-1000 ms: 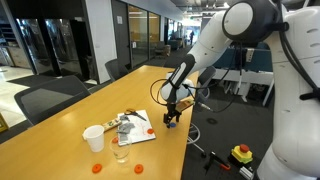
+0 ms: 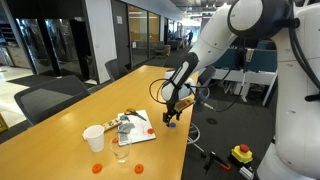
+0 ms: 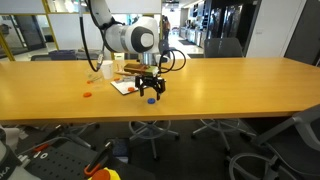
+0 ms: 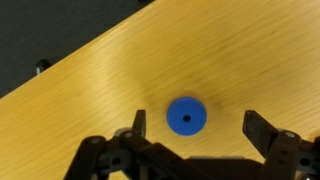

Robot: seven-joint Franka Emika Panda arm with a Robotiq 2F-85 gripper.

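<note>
A small round blue disc (image 4: 186, 116) with a dark dot at its centre lies flat on the wooden table near its edge. In the wrist view it sits between the two spread black fingers of my gripper, touching neither. My gripper is open and holds nothing. From the side, the disc (image 3: 152, 101) shows just below the gripper (image 3: 149, 92), close to the table's front edge. The other side view also has the blue disc (image 2: 172, 125) beneath the gripper (image 2: 170, 119).
A white sheet (image 2: 135, 131) with items on it lies nearby. Beyond it stand a white cup (image 2: 94, 138) and a clear glass (image 2: 121, 153). Several orange-red discs are scattered about, one red disc (image 2: 139, 169) near the front. Right of the gripper, the table (image 3: 240, 85) is clear.
Only a slight shift of the gripper shows over the blue disc. The disc and the other things stay in place.
</note>
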